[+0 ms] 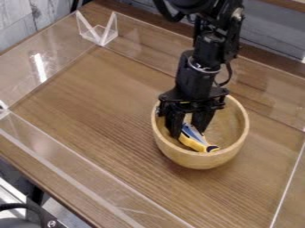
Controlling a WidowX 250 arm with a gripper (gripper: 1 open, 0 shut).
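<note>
A cream bowl (pixel 212 157) sits on the wooden table, right of centre in the camera view. Inside it lies a yellow, white and blue elongated object (pixel 193 138). My black gripper (pixel 185 119) reaches down into the bowl over this object's upper end, its fingers apparently closed on it; the exact contact is hidden by the dark gripper body.
The wooden table (pixel 89 120) is clear to the left of the bowl and in front of it. A white wire-like holder (pixel 98 27) stands at the back left. A wall runs along the back.
</note>
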